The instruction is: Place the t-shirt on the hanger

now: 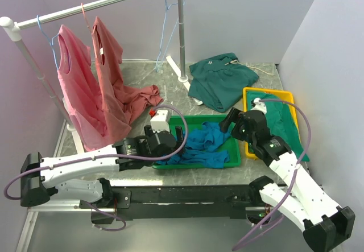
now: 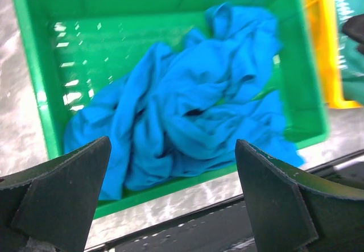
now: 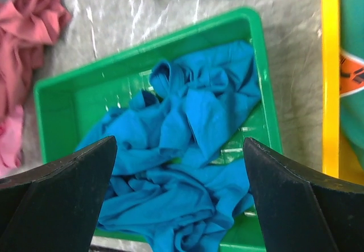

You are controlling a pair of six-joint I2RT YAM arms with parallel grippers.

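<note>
A crumpled blue t-shirt (image 1: 206,144) lies in the green tray (image 1: 196,118). My left gripper stands open above the tray, its left wrist view showing the t-shirt beyond the spread fingers with nothing between them. From the right side, my right gripper is also open over the blue t-shirt, apart from it and empty. An empty blue hanger (image 1: 165,24) hangs near the right end of the rail (image 1: 99,4). Its lower part is seen almost edge-on.
Two pink garments (image 1: 79,90) hang at the rail's left. A dark green garment (image 1: 219,81) lies flat behind the tray. The yellow tray (image 1: 269,93) with green cloth (image 1: 282,124) stands on the right. Some grey tabletop (image 1: 151,73) is bare below the rail.
</note>
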